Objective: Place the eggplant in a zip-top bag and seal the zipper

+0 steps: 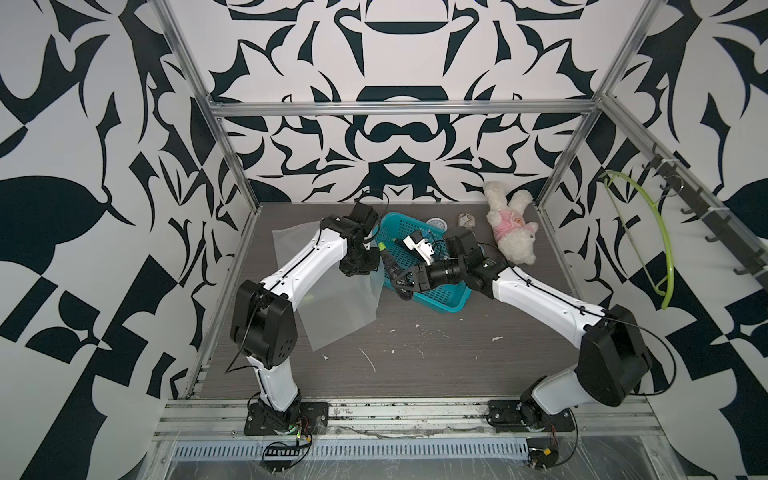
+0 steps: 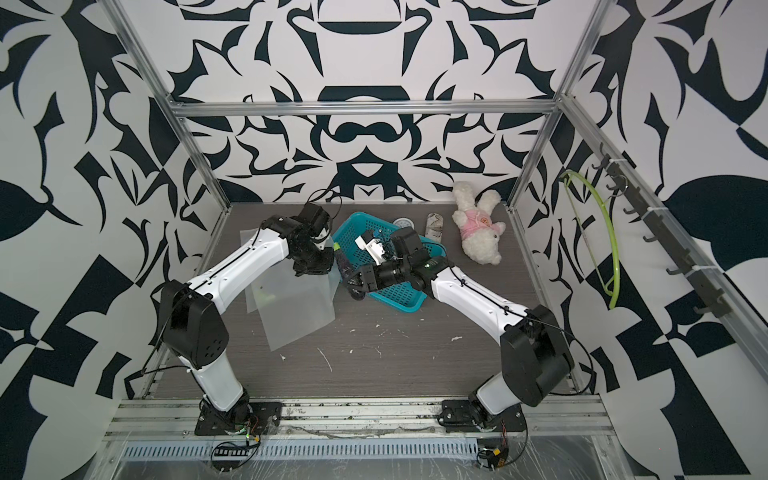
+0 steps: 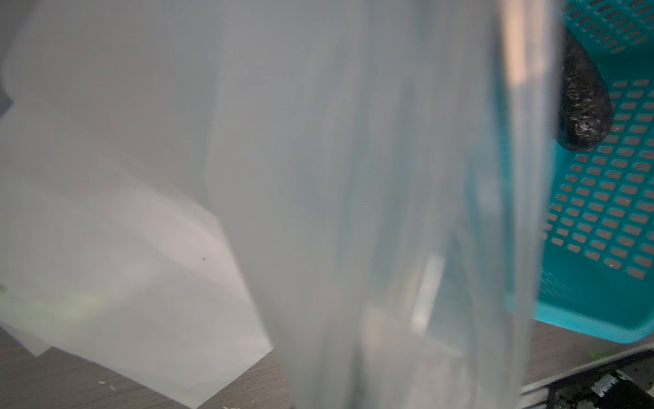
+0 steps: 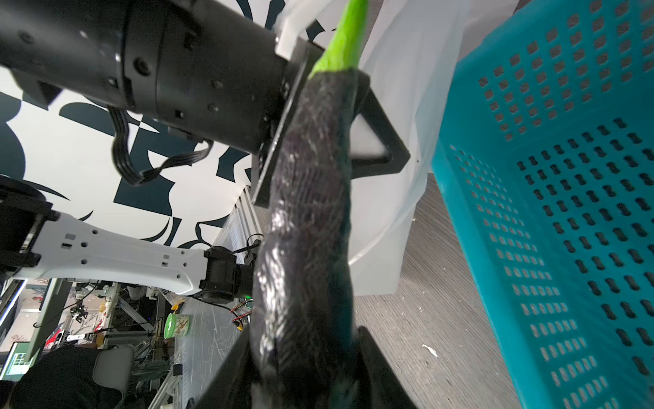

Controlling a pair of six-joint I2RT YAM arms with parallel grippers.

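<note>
My right gripper [image 1: 404, 280] is shut on a dark eggplant [image 4: 303, 231] with a green tip, lifted over the left edge of the teal basket [image 1: 444, 300]. My left gripper [image 1: 360, 264] is shut, holding up a translucent zip top bag [image 3: 354, 170] just left of the eggplant; the bag fills much of the left wrist view, and the fingers there are hidden. Another dark eggplant [image 3: 582, 102] remains in the basket. More translucent bag sheet [image 1: 320, 312] lies on the table under the left arm.
A white plush toy [image 1: 516, 236] lies at the back right, with small items behind the basket. The front middle of the table is clear apart from small scraps.
</note>
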